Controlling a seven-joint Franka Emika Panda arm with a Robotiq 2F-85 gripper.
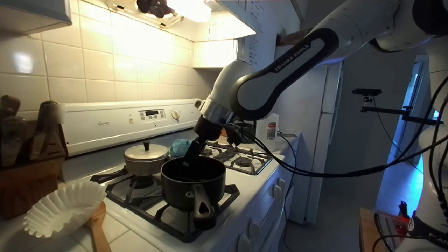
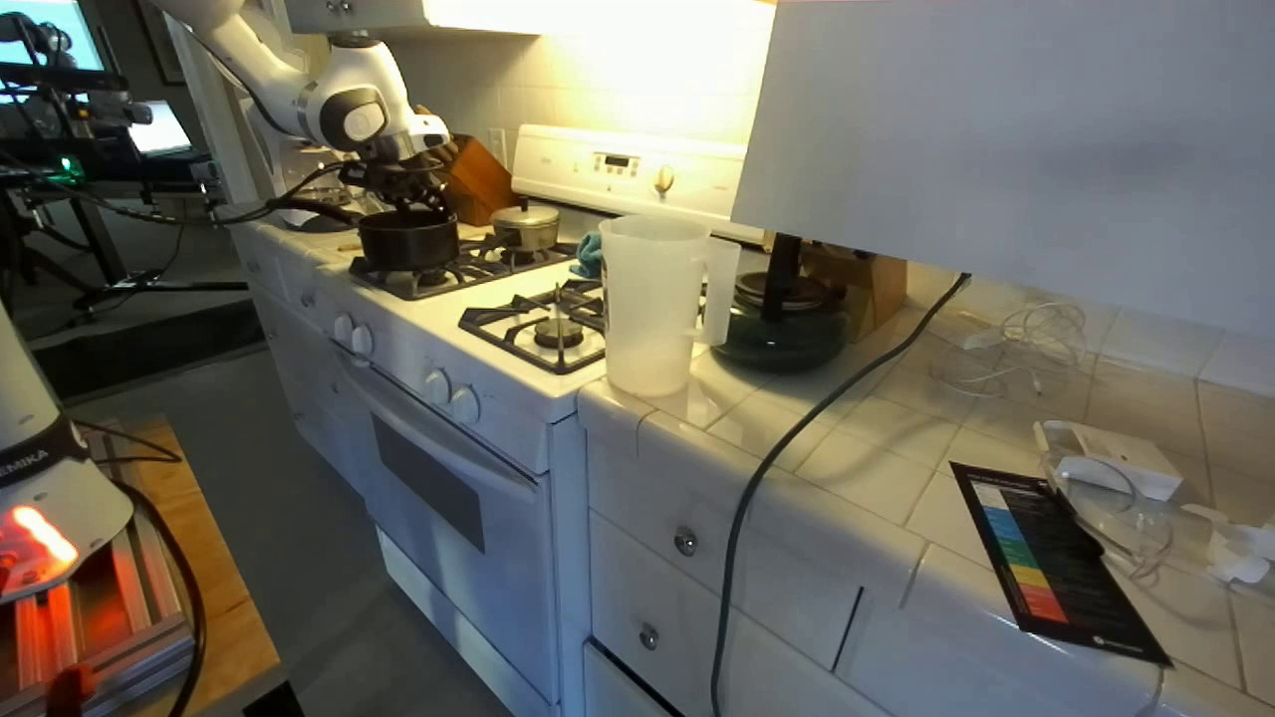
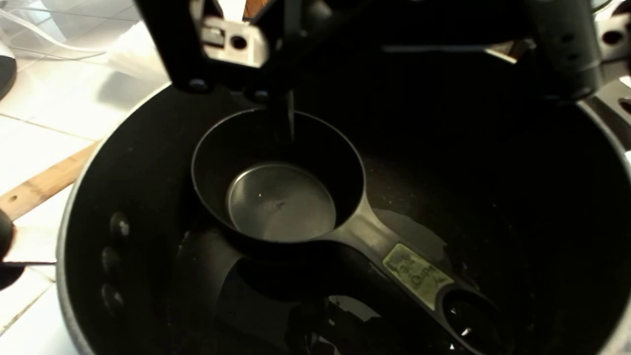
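Note:
A black pot (image 1: 194,191) stands on the stove's front burner, its long handle towards the camera in exterior view 1. My gripper (image 1: 189,161) reaches down into it at a slant. Inside the pot, the wrist view shows a round black measuring cup (image 3: 281,201) with a flat, labelled handle (image 3: 417,275) that slopes down to the right. One dark finger (image 3: 285,121) reaches past the cup's far rim, its tip apparently inside the cup. Deep shadow hides the other fingertip and the space between, so whether the fingers hold the rim is unclear.
A lidded pot (image 1: 145,159) sits on the burner behind. Left of the stove lie a white fluted paper filter (image 1: 63,210) and a wooden spoon (image 1: 98,229), with a knife block (image 1: 27,180) beyond. A clear pitcher (image 2: 654,305) stands beside the stove's other side.

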